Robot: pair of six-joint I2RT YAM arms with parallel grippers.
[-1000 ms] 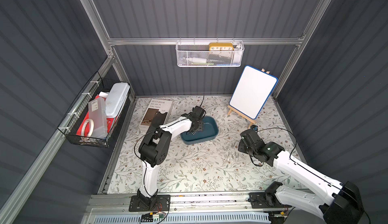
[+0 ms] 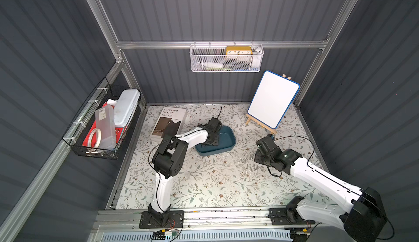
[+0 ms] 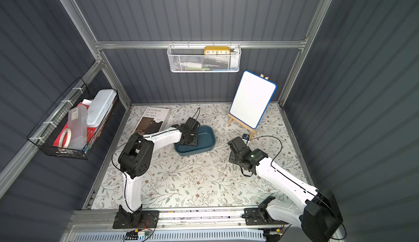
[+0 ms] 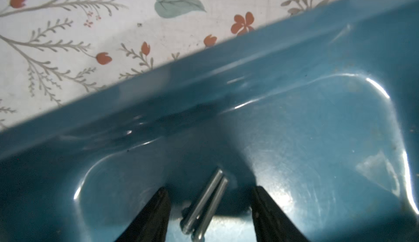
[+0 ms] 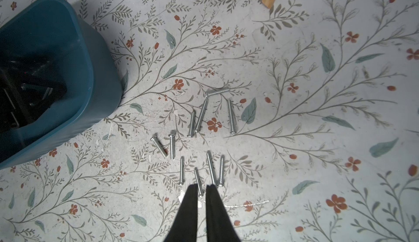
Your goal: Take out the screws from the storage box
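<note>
The blue storage box [image 2: 224,148] sits mid-table with my left gripper down inside it, its fingers apart around two silver screws [image 4: 205,198] lying side by side on the box floor. My right gripper is over the table right of the box, its two dark fingertips a narrow gap apart. Below it, several loose screws [image 5: 231,115] lie on the floral surface; nothing clearly shows held between its fingers.
A whiteboard [image 2: 272,98] on an easel stands back right, a book [image 2: 170,115] back left. A white mesh basket [image 2: 226,67] hangs on the back wall, a black wire basket [image 2: 98,152] on the left. The front table is clear.
My left arm has shifted slightly, its gripper a little lower in the box. My right arm has moved left and a little up in the top left view.
</note>
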